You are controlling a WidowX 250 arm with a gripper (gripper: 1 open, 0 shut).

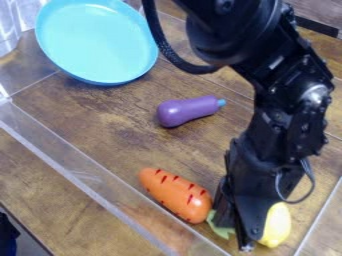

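My black gripper (pixel 238 215) is low at the lower right, down at the floor of the workspace between an orange toy carrot (pixel 174 192) with green leaves and a yellow toy (pixel 277 228) partly hidden behind it. The gripper looks shut; its fingertips are partly hidden, and nothing clearly shows between them. A purple toy eggplant (pixel 187 110) lies in the middle of the wooden surface.
A light blue pan (pixel 94 40) sits at the upper left. A clear plastic wall (pixel 80 175) runs along the left and bottom side. Bare wood (pixel 107 130) lies left of the eggplant.
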